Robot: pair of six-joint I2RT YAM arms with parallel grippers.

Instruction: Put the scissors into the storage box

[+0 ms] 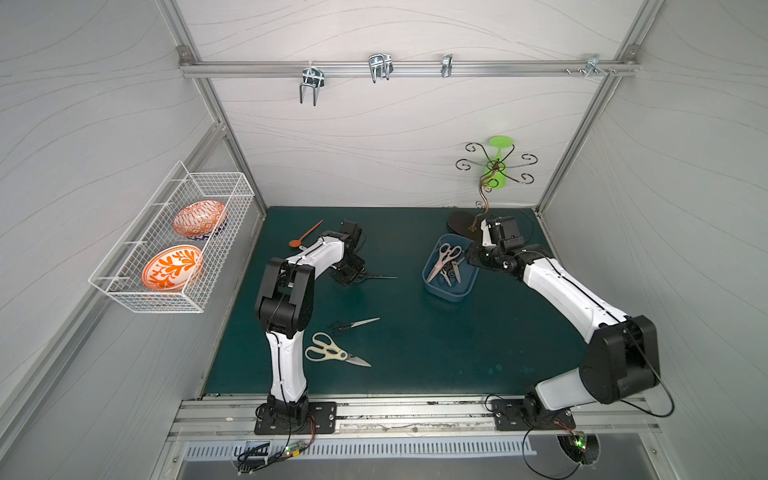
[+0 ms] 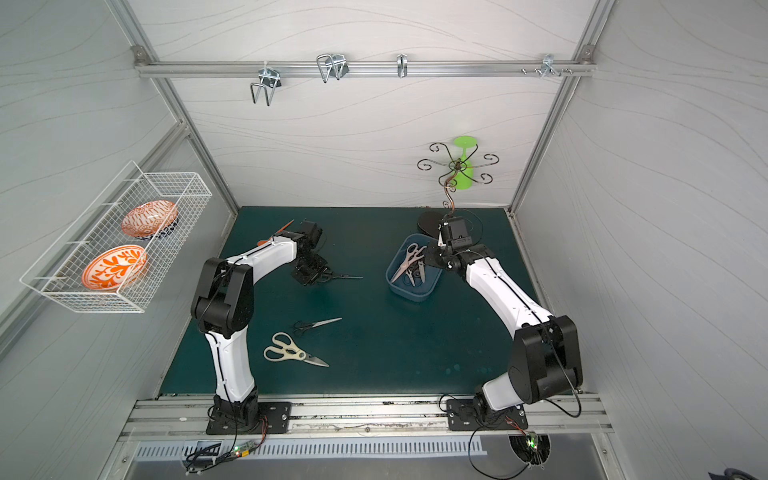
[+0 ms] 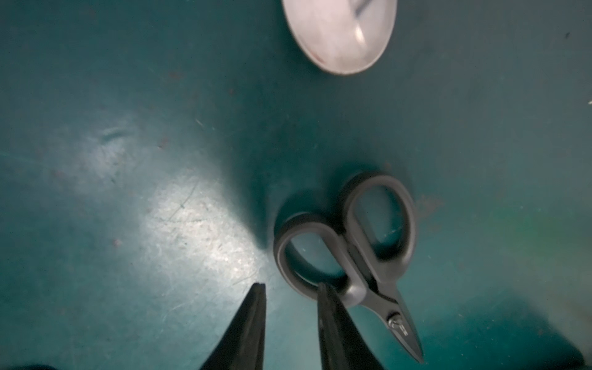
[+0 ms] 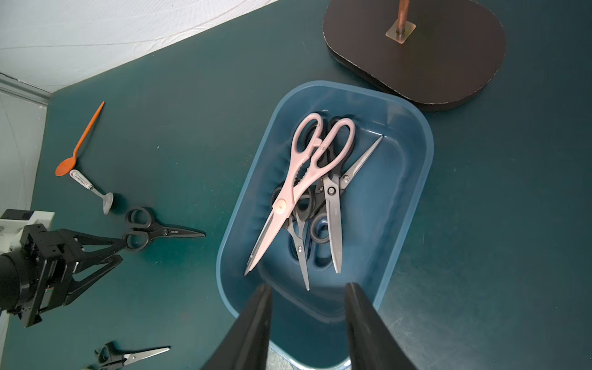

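Observation:
The blue storage box point(image 4: 407, 228) holds several scissors, with pink scissors point(image 4: 289, 191) lying on top of black-handled ones point(image 4: 333, 215). Over the box, my right gripper is open with nothing between its fingers. Dark scissors point(image 3: 376, 271) lie flat on the mat left of the box, blades pointing toward it. My left gripper is partly open beside their handle loops, one finger overlapping the nearer loop in the left wrist view; contact cannot be judged. Nearer the front lie small black-handled scissors point(image 1: 356, 323) and cream-handled scissors point(image 1: 336, 350).
A spoon point(image 3: 345, 37) and an orange spoon point(image 4: 77, 151) lie behind the dark scissors. The brown base point(image 4: 419, 55) of a scrolled metal stand sits just behind the box. A wire basket point(image 1: 152, 296) with bowls hangs at left. The front right mat is clear.

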